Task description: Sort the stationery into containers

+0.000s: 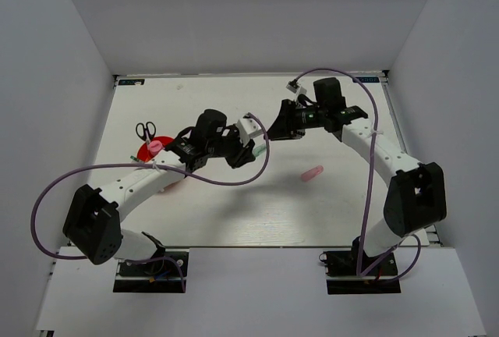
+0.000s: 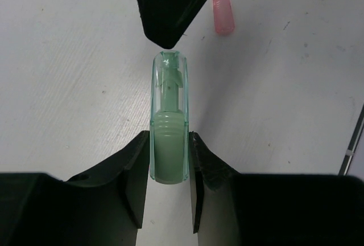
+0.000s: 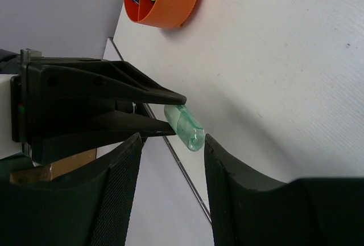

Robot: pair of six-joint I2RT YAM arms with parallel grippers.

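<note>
My left gripper is shut on a clear green capped stick, gripping its lower part while the capped end sticks out. In the right wrist view the same green stick juts from the left fingers. My right gripper stands close by the stick's free end; its fingers are parted, with no contact showing. A black right fingertip looms just over that end in the left wrist view. On the table lies a pink stick, apart from both grippers. An orange divided holder contains yellow, green and pink items.
Black-handled scissors show at the holder's back side. The left arm partly covers that holder in the top view. Bare white tabletop spreads at the front and middle. Both grippers are very close to each other.
</note>
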